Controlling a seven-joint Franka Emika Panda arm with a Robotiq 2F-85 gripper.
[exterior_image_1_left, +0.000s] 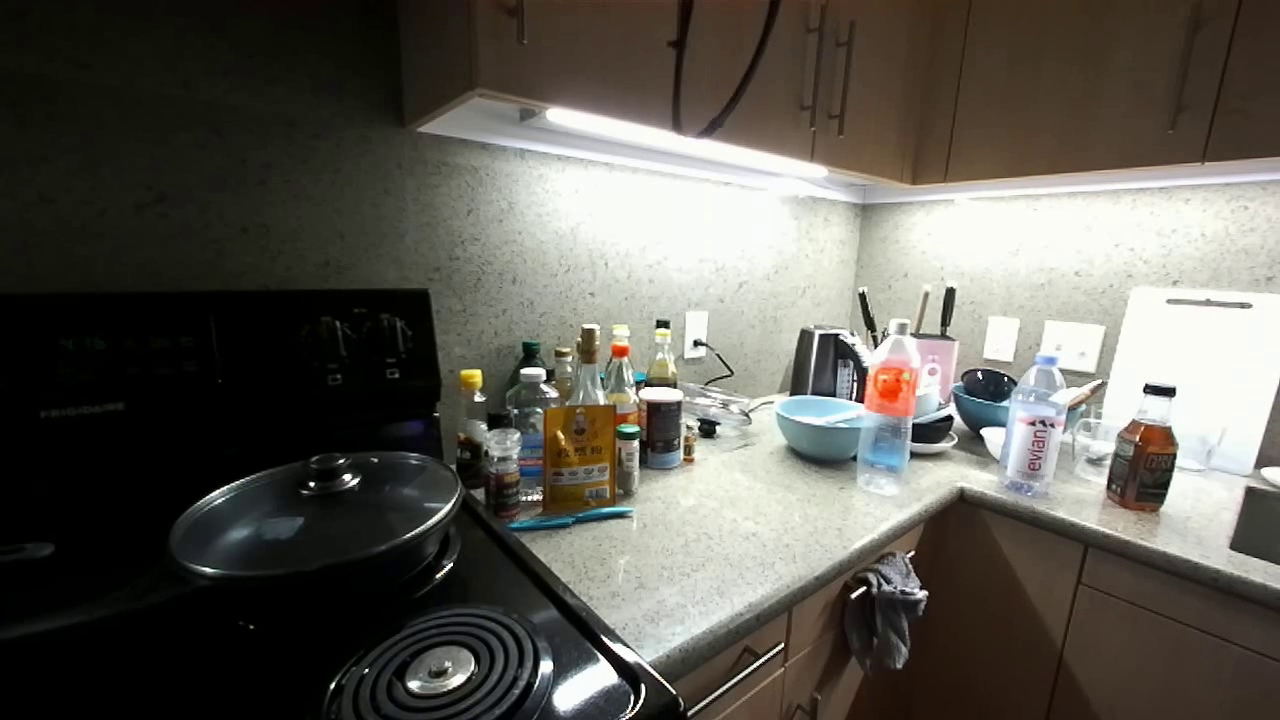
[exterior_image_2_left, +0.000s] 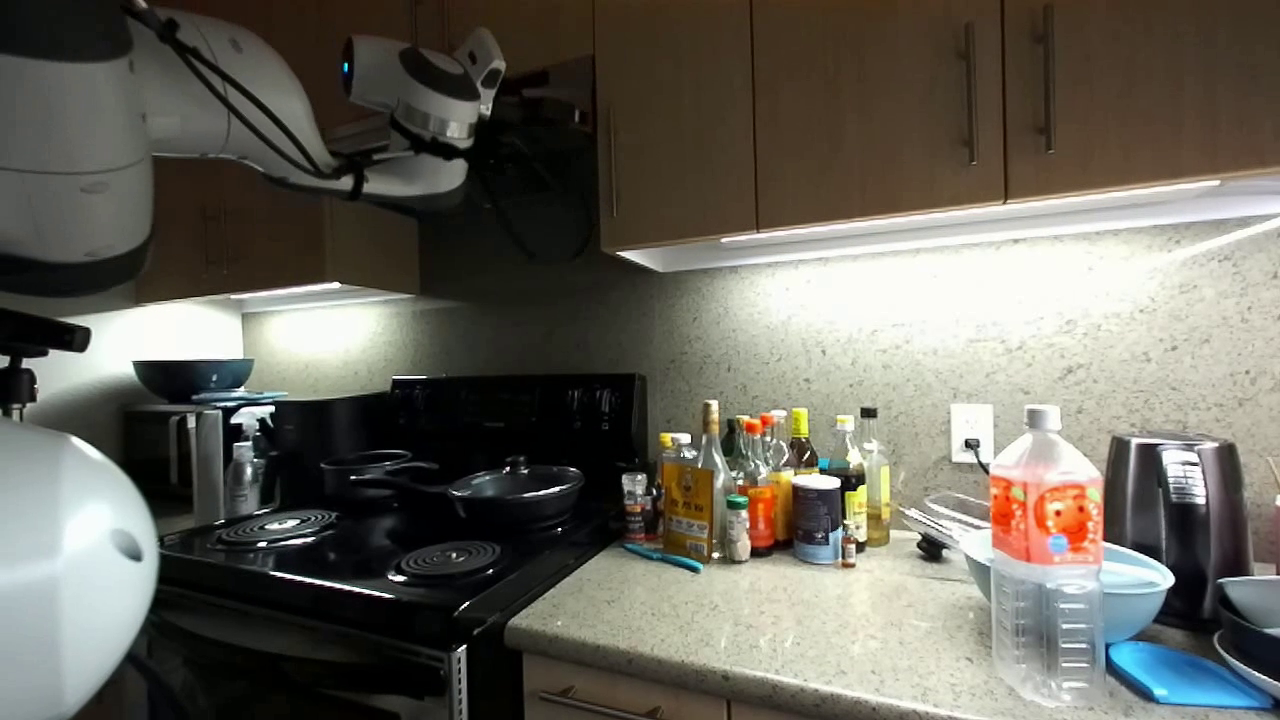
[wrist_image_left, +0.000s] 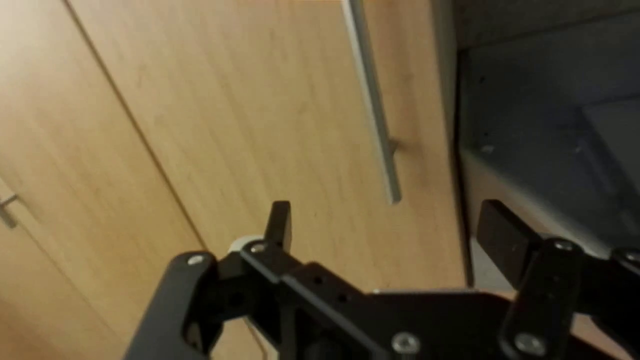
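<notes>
My gripper is open in the wrist view, its two black fingers wide apart and nothing between them. Beyond them is a pale wooden cabinet door (wrist_image_left: 270, 132) with a slim metal handle (wrist_image_left: 373, 102). The handle's lower end appears just above the gap between the fingertips; no contact shows. In the second exterior view the white arm (exterior_image_2_left: 240, 96) reaches in from the upper left, high over the stove. Its dark gripper end blends into the shadow by the upper cabinets there. The first exterior view shows only a hanging black cable (exterior_image_1_left: 679, 60) at the top.
A lidded pan (exterior_image_1_left: 318, 516) sits on the black stove (exterior_image_2_left: 348, 546). Several bottles and a yellow pouch (exterior_image_1_left: 579, 458) crowd the counter by the wall. A large plastic bottle (exterior_image_2_left: 1046, 564) and a light blue bowl (exterior_image_1_left: 819, 428) stand farther right. Mid-counter is clear.
</notes>
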